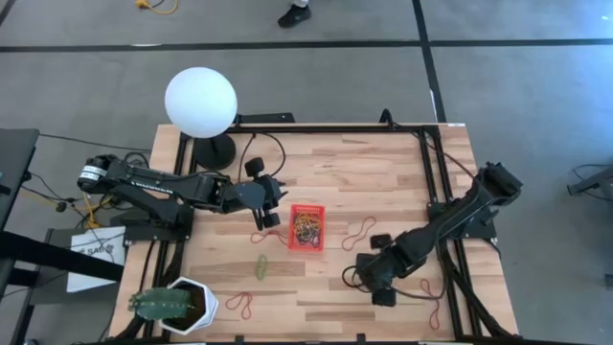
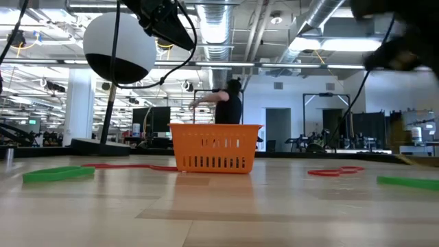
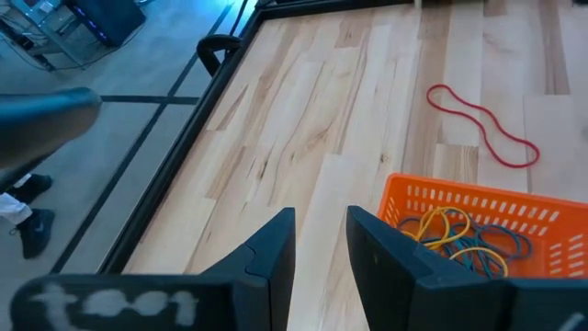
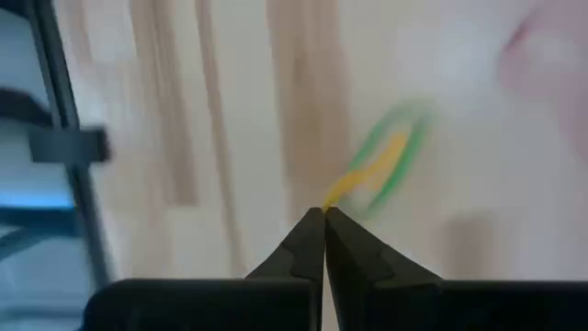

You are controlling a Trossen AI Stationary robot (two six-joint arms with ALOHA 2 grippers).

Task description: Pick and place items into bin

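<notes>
My right gripper is shut on a yellow rubber band [image 4: 372, 172], whose free end sticks out past the fingertips; the view is blurred. Beyond it a green rubber band [image 4: 415, 152] lies on the table. My left gripper stands open and empty, up and to the left of the orange bin [image 1: 306, 246]. Inside the bin lie yellow rubber bands [image 3: 443, 222] and blue ones [image 3: 503, 241]. A red rubber band [image 3: 480, 124] rests on the wood to the right of the bin. Left of the bin is another green band [image 1: 261, 267].
More red bands lie around the bin, one at front left [image 1: 240, 305] and one under the right arm's side [image 1: 432, 303]. A cactus pot [image 1: 194, 309] fills the front left corner, a white globe lamp [image 1: 201, 102] the back left. Behind the bin the tabletop is clear.
</notes>
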